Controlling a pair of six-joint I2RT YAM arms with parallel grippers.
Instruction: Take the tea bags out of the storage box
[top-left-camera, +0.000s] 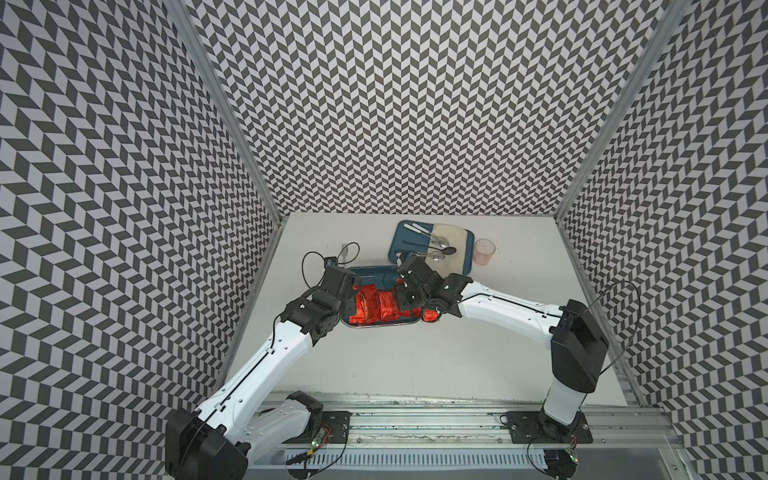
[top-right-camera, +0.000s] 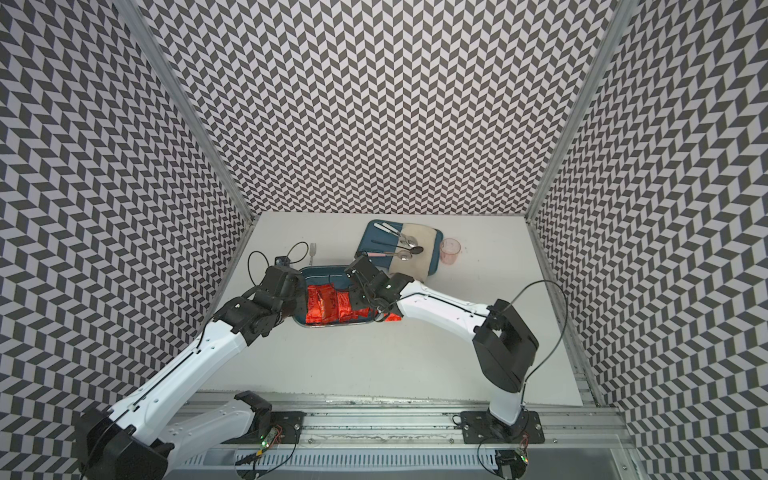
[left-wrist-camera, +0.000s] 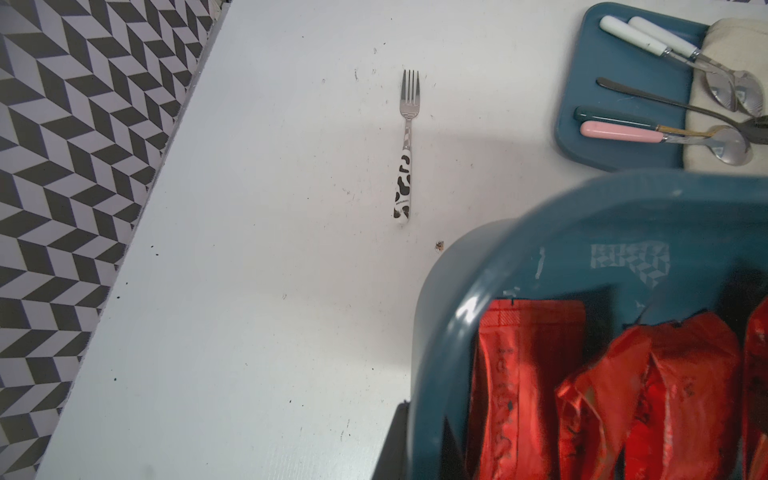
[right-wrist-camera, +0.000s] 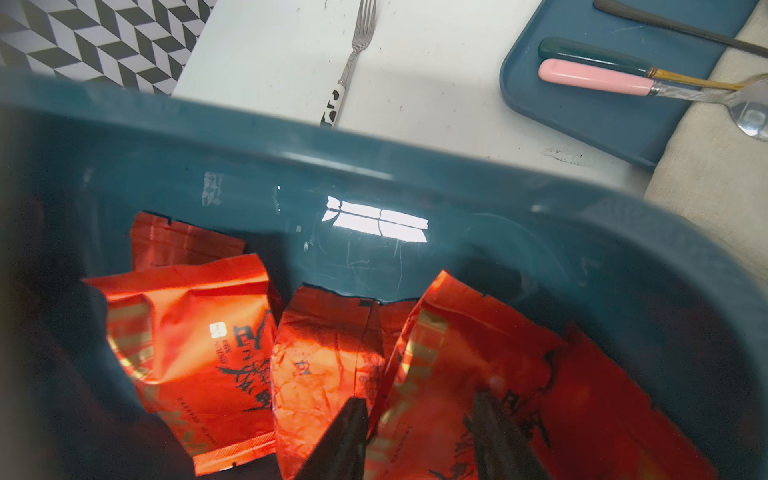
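Observation:
The blue storage box (left-wrist-camera: 672, 188) holds several red foil tea bags, including a flat one (right-wrist-camera: 204, 352) at the left and a crumpled one (right-wrist-camera: 324, 360) beside it. My left gripper is shut on the box's left rim, one finger on each side of the wall. Inside the box, my right gripper stands part open, its fingers (right-wrist-camera: 344, 444) apart over a tea bag (right-wrist-camera: 456, 360) that shows between and below them. Whether they touch it, I cannot tell. Another tea bag (top-left-camera: 431, 315) lies on the table by the box's right end.
Behind the box, a blue tray (top-left-camera: 404, 240) carries spoons and a beige cloth (top-left-camera: 458, 240). A pink cup (top-left-camera: 484, 252) stands to its right. A fork (left-wrist-camera: 405, 152) lies behind the box's left end. The front table area is clear.

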